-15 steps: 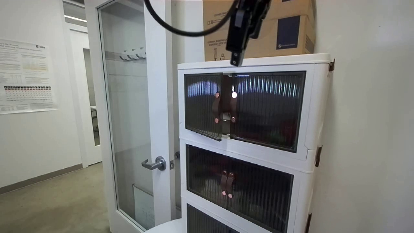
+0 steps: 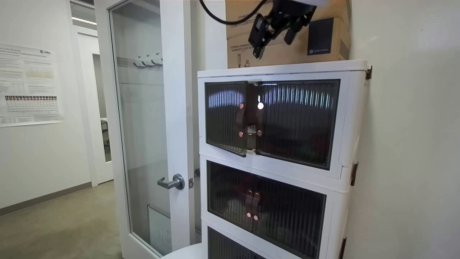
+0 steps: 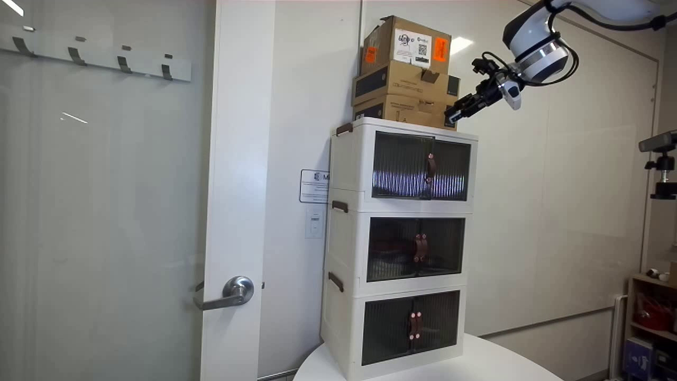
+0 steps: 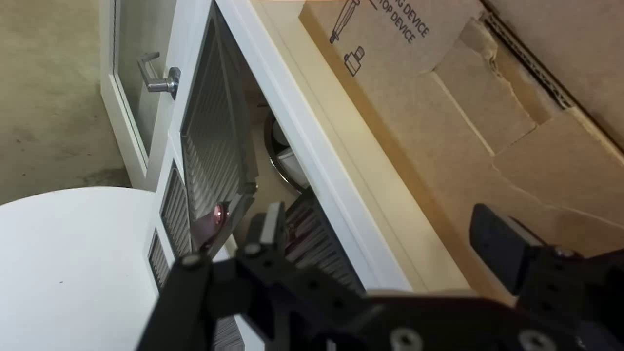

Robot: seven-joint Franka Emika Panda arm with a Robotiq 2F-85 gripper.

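My gripper (image 2: 274, 47) is open above the front top edge of the white cabinet (image 2: 284, 71), nothing between its fingers. In the wrist view, one finger (image 4: 272, 225) shows over the cabinet front and the other (image 4: 497, 248) in front of the cardboard. The top unit's left door (image 2: 226, 116) stands ajar, swung slightly outward; its right door (image 2: 297, 123) looks shut or nearly so. Brown pull straps sit at the inner edges of both doors. Through the gap, the wrist view shows a round metal-rimmed item (image 4: 281, 155) inside; the rest is hidden.
Stacked cardboard boxes (image 3: 406, 79) stand on the cabinet, close behind my gripper. Below, the middle unit's doors (image 3: 415, 247) and bottom unit's doors (image 3: 411, 327) are shut. A round white table (image 3: 501, 362) supports the cabinet. A glass door (image 2: 142, 129) with a lever handle stands beside it.
My gripper has risen a little and turned, so both its fingers now show apart in exterior view 1. The cable moved up and right. The cabinet doors look unchanged.
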